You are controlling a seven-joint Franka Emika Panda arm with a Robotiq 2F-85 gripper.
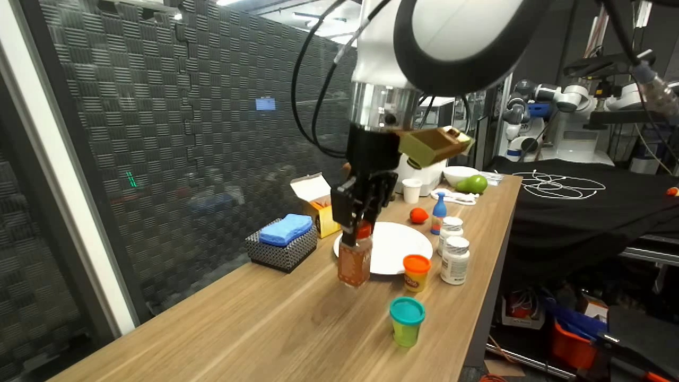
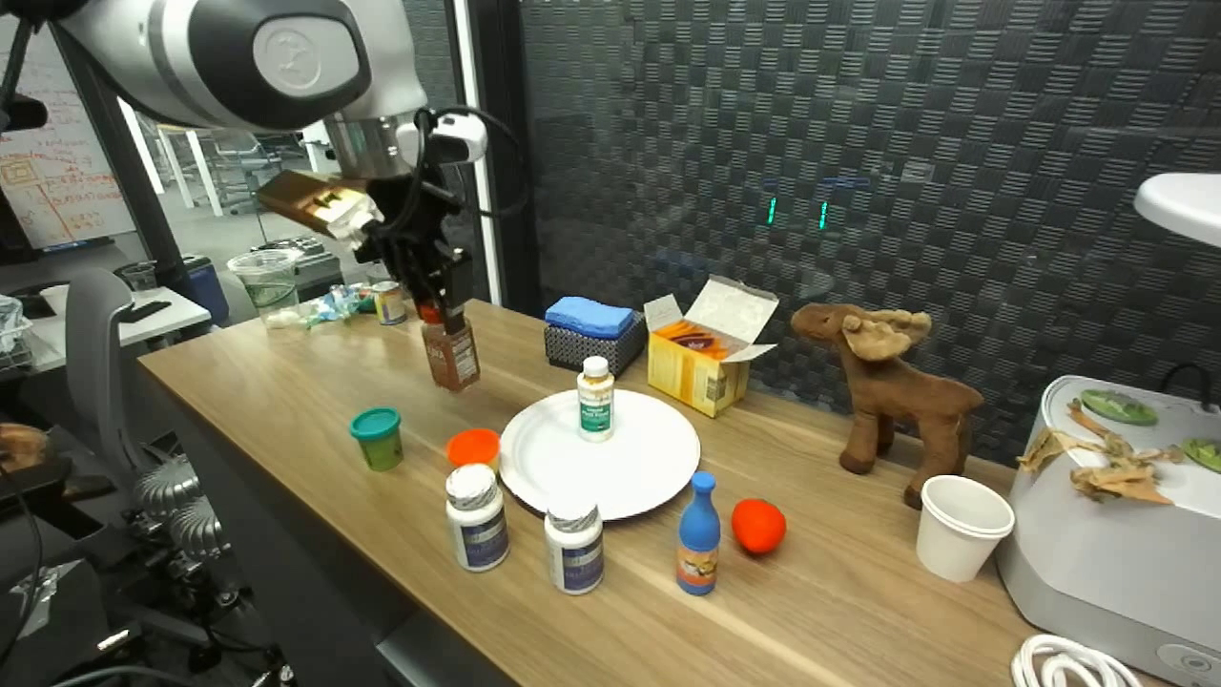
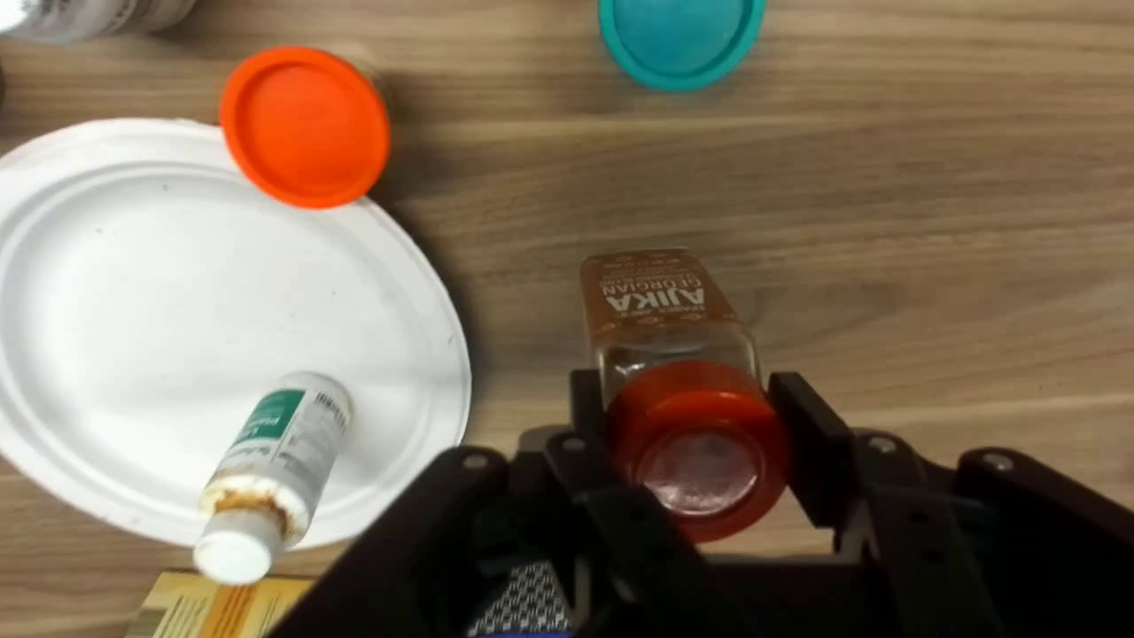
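Note:
A square spice jar (image 1: 354, 261) with a red cap and brown-red contents hangs upright, slightly tilted, above the wooden table. My gripper is shut on it just at the red cap (image 3: 702, 452), one finger on each side. In the wrist view the jar's label reads "Ajika". To the jar's side lies a white plate (image 2: 538, 469), and on it a white bottle with a green label (image 2: 595, 401) stands upright. From exterior view 1 the arm hides that bottle.
Beside the plate stand an orange-lidded tub (image 1: 417, 272), a teal-lidded tub (image 1: 407, 321) and two white pill bottles (image 2: 477, 521). A yellow box (image 2: 698, 364), a blue cloth (image 2: 589, 316) on a mesh box and a toy moose (image 2: 904, 401) line the wall side. The near table in exterior view 1 is clear.

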